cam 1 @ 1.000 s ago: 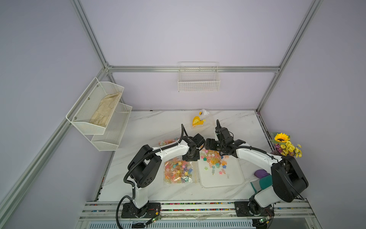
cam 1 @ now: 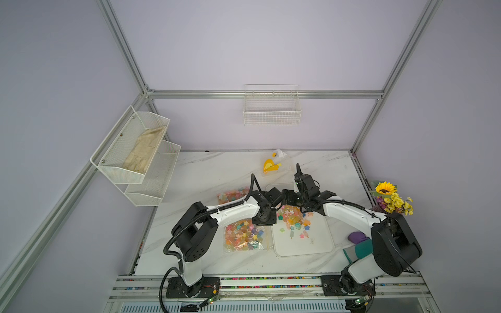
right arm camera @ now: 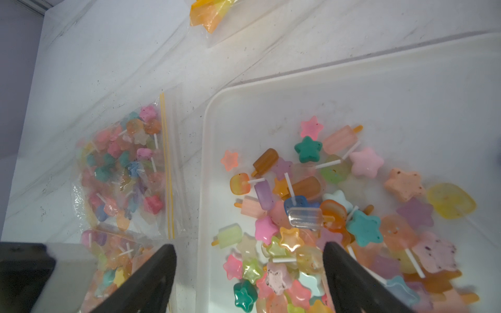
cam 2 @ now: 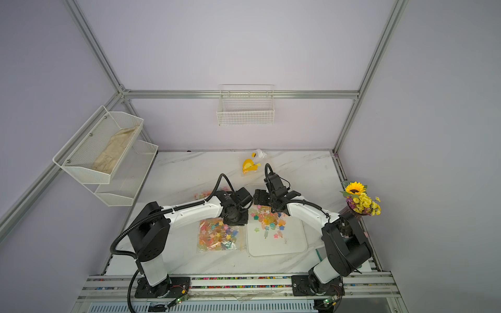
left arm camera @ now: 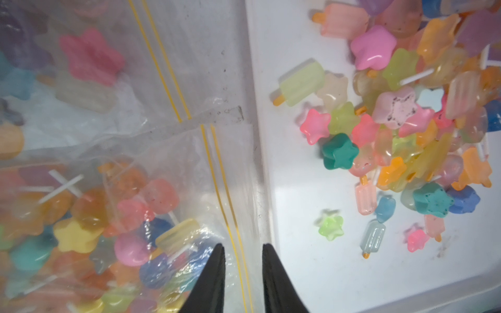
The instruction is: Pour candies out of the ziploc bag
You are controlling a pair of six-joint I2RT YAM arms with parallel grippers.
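Two ziploc bags of candies lie flat left of a white tray: the far bag [right arm camera: 120, 167] and the near bag [left arm camera: 78, 234], both with yellow zipper lines. The tray [cam 1: 308, 245] holds a spread of loose candies [right arm camera: 365, 229]. My left gripper is over the near bag's right edge by the zipper, fingers apart, part open, with nothing clearly held. My right gripper hangs open over the tray's candies, beside the left one.
A yellow item in clear plastic [cam 1: 270, 164] lies at the back. A flower bunch [cam 1: 386, 190] and purple and teal items [cam 1: 358, 237] are at the right. The marble table is clear at the back left.
My left gripper has moved toward the front and slightly right over the near bag. The right arm shows no visible movement.
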